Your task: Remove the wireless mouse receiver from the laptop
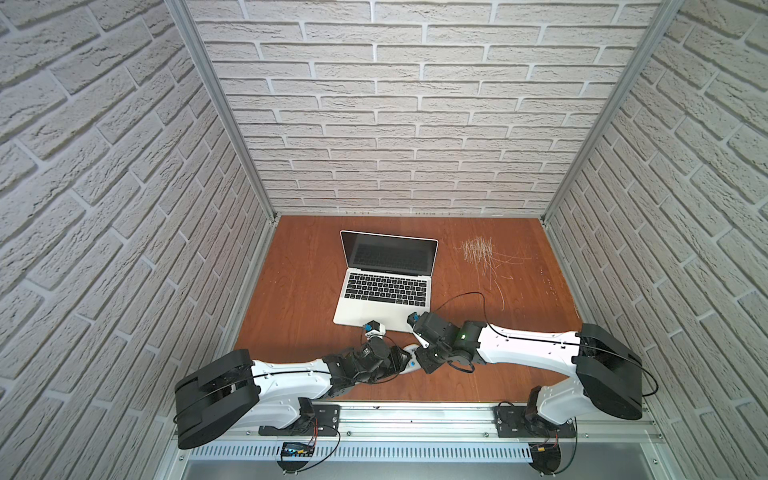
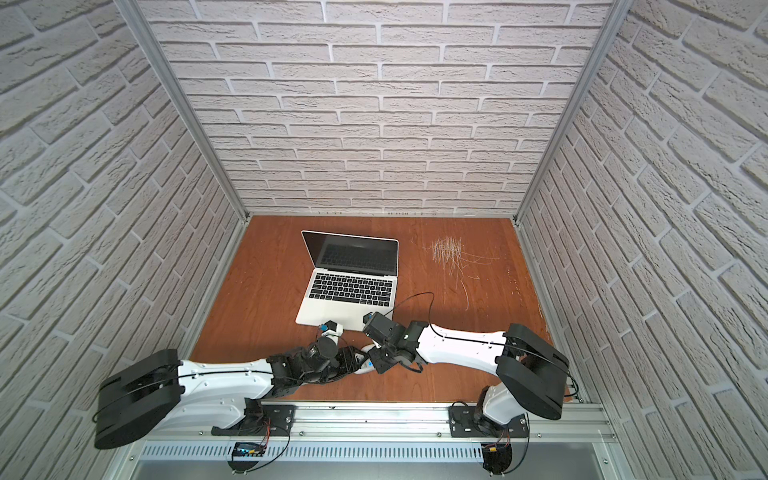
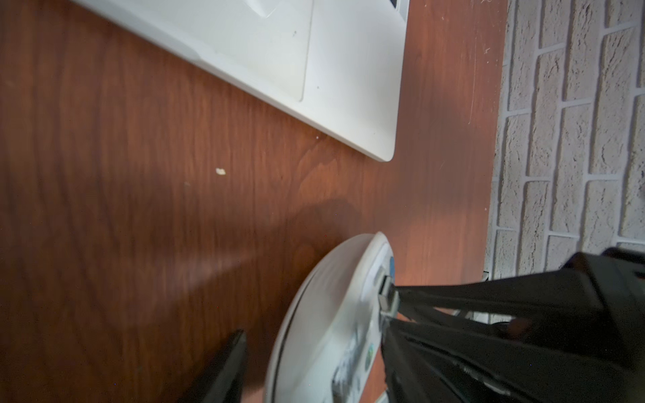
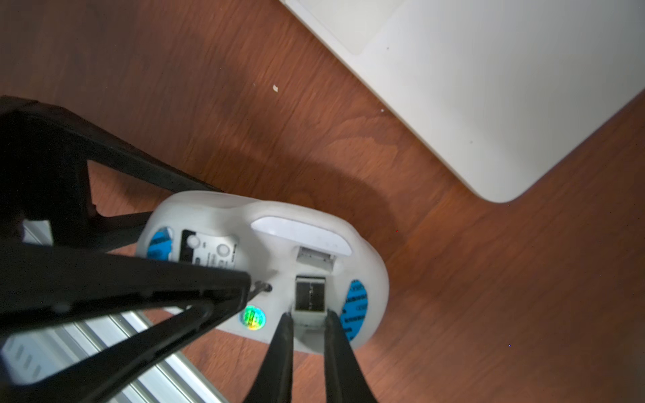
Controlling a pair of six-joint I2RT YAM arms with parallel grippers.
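Observation:
The white mouse lies on its side on the table, its underside with blue pads facing my right wrist camera. My right gripper is shut on the small receiver, whose metal USB end points toward the slot in that underside. Plug and slot look slightly apart there. My left gripper stands open with its fingers on either side of the mouse. In the left wrist view a gap shows between one finger and the mouse's shell. The laptop sits open behind both grippers.
The laptop's front corner is close behind the mouse. A metal rail runs along the table's front edge. Bare wooden table lies left of the laptop, and thin scratches mark its right side.

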